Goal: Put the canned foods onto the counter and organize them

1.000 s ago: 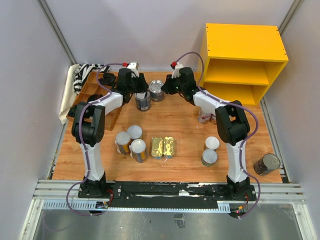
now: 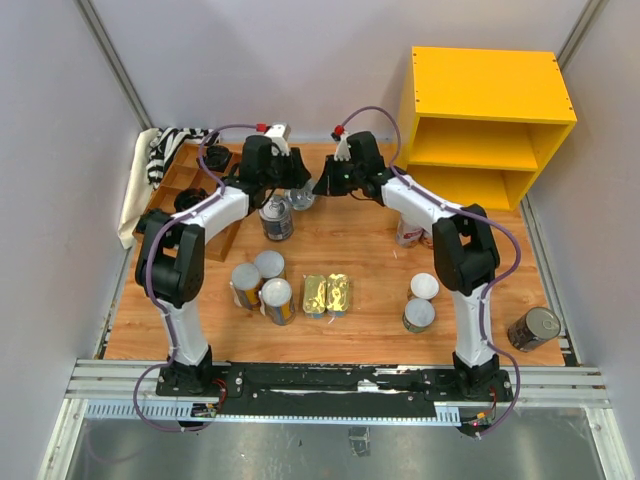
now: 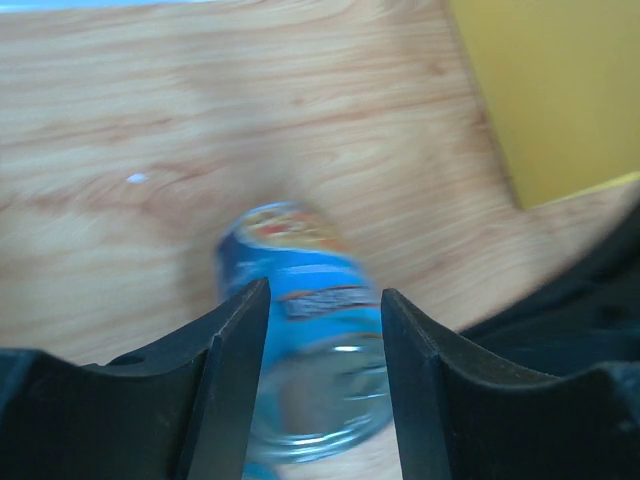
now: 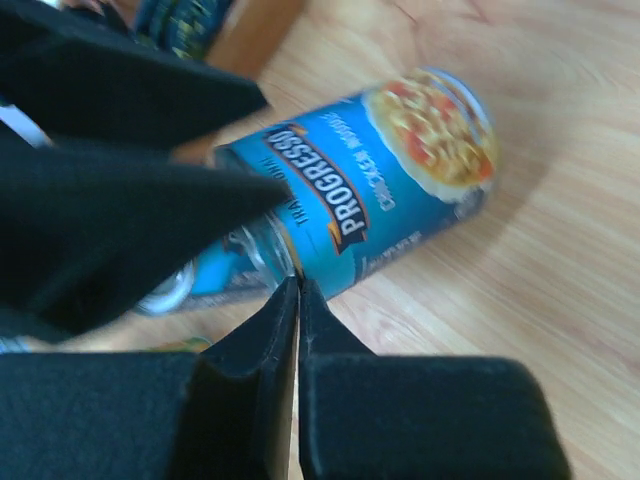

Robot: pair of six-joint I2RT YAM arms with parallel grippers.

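Observation:
A blue soup can (image 4: 345, 180) lies tilted between the two grippers, its label toward the right wrist camera and its silver end (image 2: 301, 197) showing from above. The left gripper is shut on this can near its silver end, its fingers parted on either side. My right gripper is shut with its tips together at the can's lower edge; nothing shows between them, and contact is unclear. Just left of the tilted can, another can (image 2: 277, 222) stands upright. Several cans (image 2: 271, 265) stand together at front left.
The yellow shelf (image 2: 490, 85) is at back right, with pink-labelled cans (image 2: 408, 232) near it. A wooden organizer (image 2: 220, 245) is at the left. Gold-topped packages (image 2: 326, 294) lie in front; two cans (image 2: 419, 315) stand to their right. The middle counter is clear.
The can between the grippers now sits slightly farther left. The upright can shifted left and nearer. Both grippers have moved closer together.

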